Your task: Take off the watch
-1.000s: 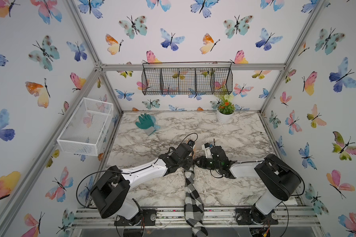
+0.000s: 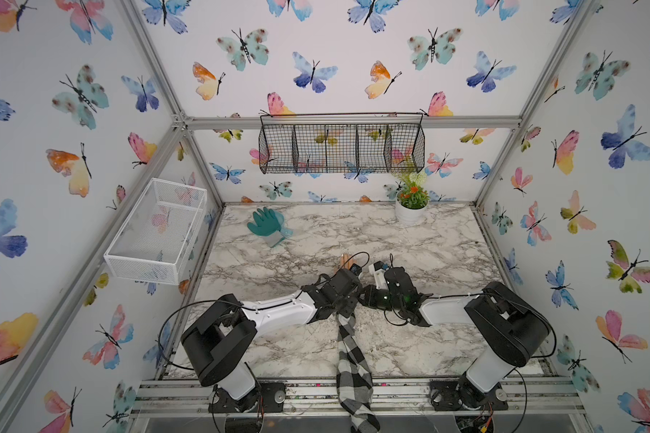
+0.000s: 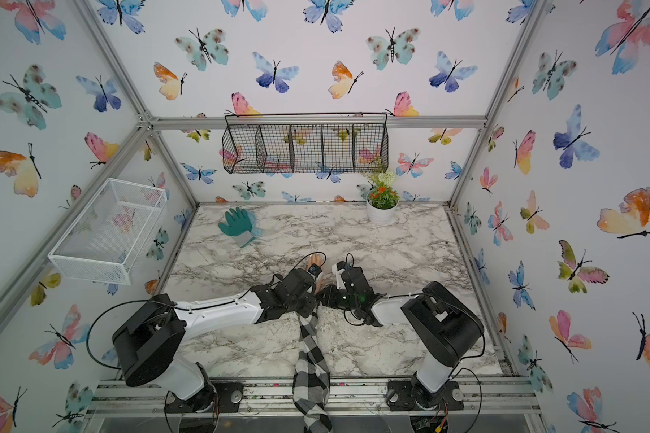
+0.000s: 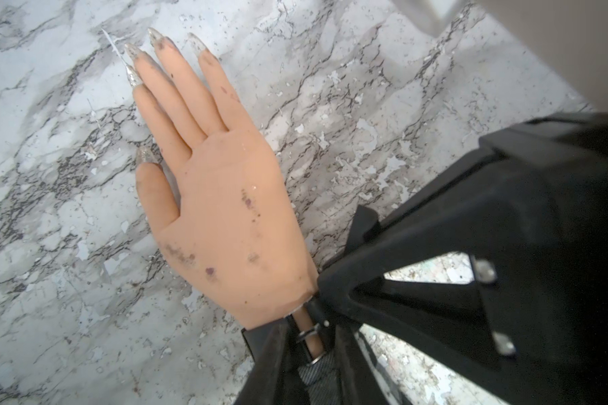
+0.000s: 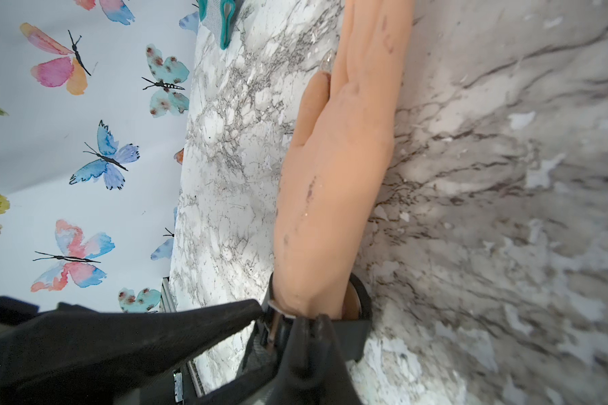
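A flesh-coloured hand model [image 4: 229, 195] lies on the marbled table, fingers spread, with the black watch strap [image 4: 255, 341] around its wrist. In the right wrist view the strap [image 5: 359, 330] stands a little away from the wrist on one side. My left gripper is partly open over the wrist, with a stretch of strap and sleeve visible between its fingers. My right gripper is shut at the strap's edge; whether a bit of strap sits between its fingertips cannot be told. The watch's face does not show clearly.
A black-and-white checked sleeve [image 2: 354, 368] runs from the wrist to the front edge. Behind are a teal glove [image 2: 268, 225] and a potted plant [image 2: 411, 207]. A white mesh basket [image 2: 155, 231] hangs at left. Both grippers nearly touch; the table's sides are free.
My left arm has swung slightly to the right and toward the front, bringing its gripper closer to the right one. The right arm stays where it was.
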